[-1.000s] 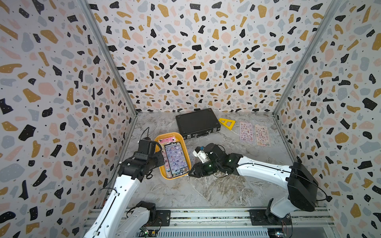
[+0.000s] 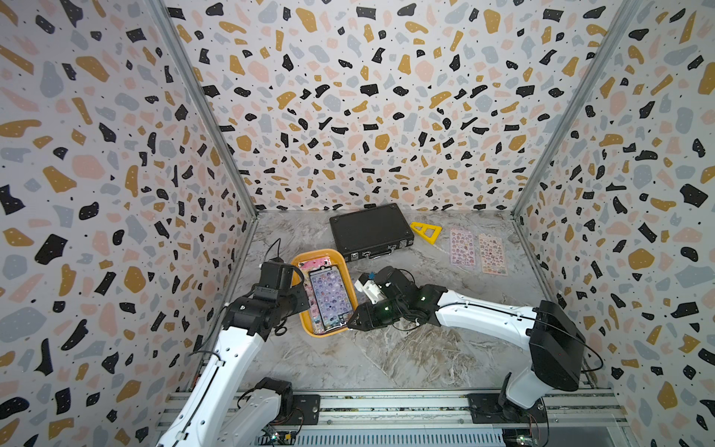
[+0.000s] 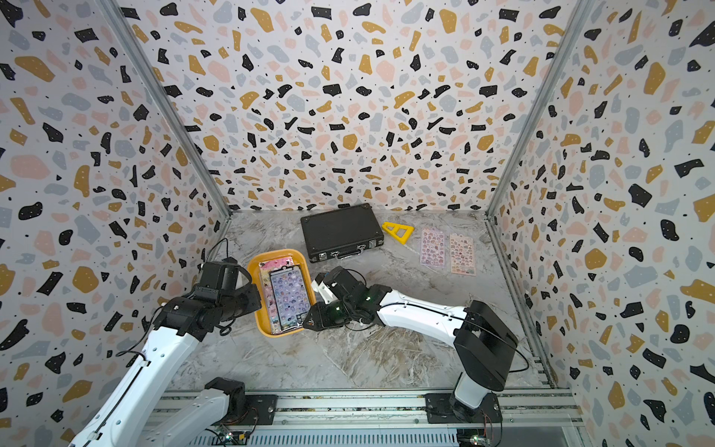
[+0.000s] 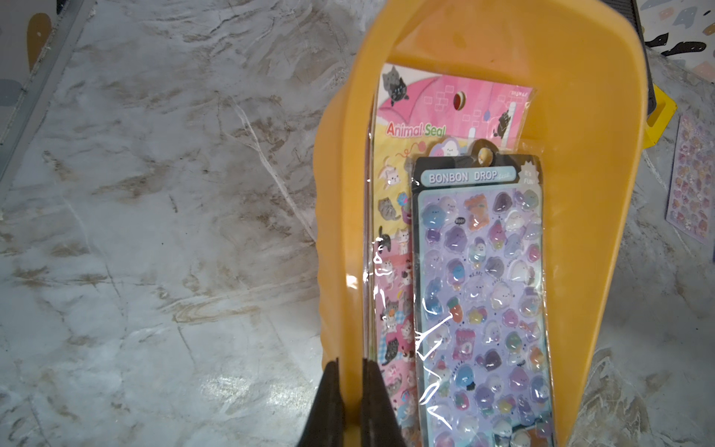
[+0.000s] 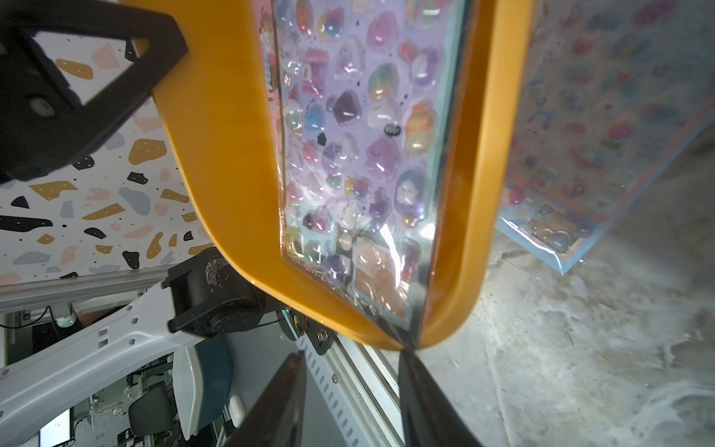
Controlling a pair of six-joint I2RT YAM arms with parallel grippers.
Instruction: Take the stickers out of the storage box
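Observation:
The orange storage box (image 4: pixel 610 193) holds an Animal Seal sticker pack (image 4: pixel 454 104) under a Bonbon Drop pack (image 4: pixel 480 298). My left gripper is shut on the box's left rim, seen between its fingers in the left wrist view. My right gripper stands open at the box's near right corner, just outside the rim, with no sticker pack visibly held.
Two sticker sheets (image 2: pixel 461 249) lie at the back right of the table (image 2: pixel 402 357). A black case (image 2: pixel 368 227) and yellow triangle (image 2: pixel 424 231) sit at the back.
My right gripper has moved left and slightly back toward the box corner. The left gripper and box look unchanged.

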